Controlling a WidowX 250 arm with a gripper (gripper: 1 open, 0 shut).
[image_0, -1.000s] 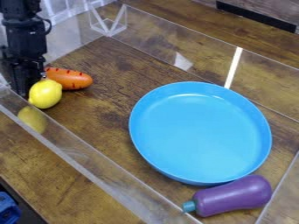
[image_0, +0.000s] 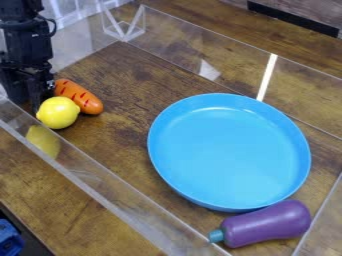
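My black gripper (image_0: 30, 80) is at the upper left edge, low beside a toy carrot (image_0: 79, 96) and a yellow lemon (image_0: 58, 113). The carrot lies just behind and right of the lemon. The gripper's fingertips are dark and hard to make out, and I see nothing clearly between them. A large blue plate (image_0: 229, 152) fills the right middle, and a purple eggplant (image_0: 265, 223) lies at the lower right.
Clear plastic walls edge the wooden surface (image_0: 134, 170). A blue object (image_0: 7, 240) shows at the bottom left corner. The middle, left of the plate, is bare wood.
The lemon has shifted slightly right. The carrot has turned, now slanting down toward the right. My gripper stays at the left edge.
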